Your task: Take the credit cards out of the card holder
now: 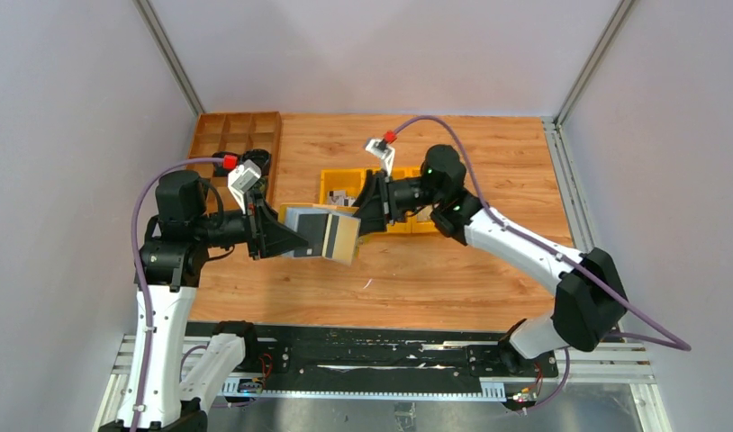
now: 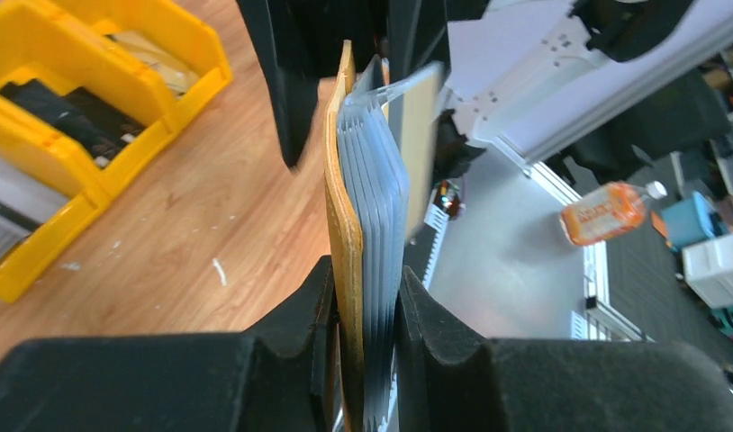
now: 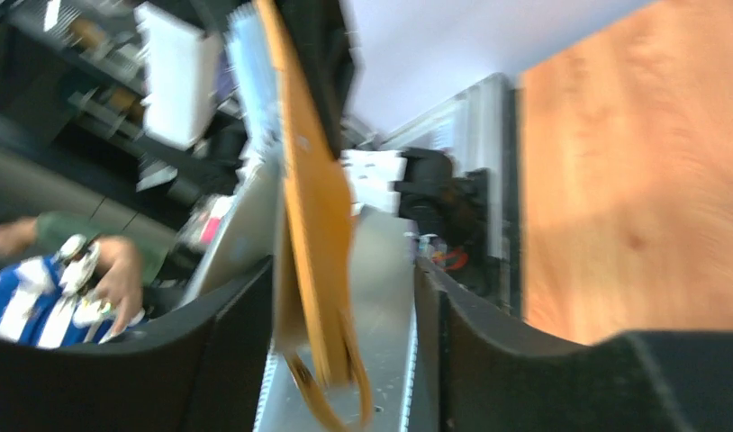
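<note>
The card holder [image 1: 318, 234], orange with clear card sleeves and cards in them, hangs above the table between the grippers, seen nearly edge-on in the left wrist view [image 2: 349, 225]. My left gripper is shut on it. My right gripper [image 1: 372, 213] is at the holder's right end, its fingers part open; in the right wrist view the orange cover [image 3: 309, 207] stands between or just beyond its blurred fingers, and I cannot tell whether they grip it.
Yellow bins [image 2: 129, 162] with flat items stand on the table behind the holder. A wooden compartment tray [image 1: 233, 126] with black items is at the back left. The table's front middle is clear but for a small white scrap.
</note>
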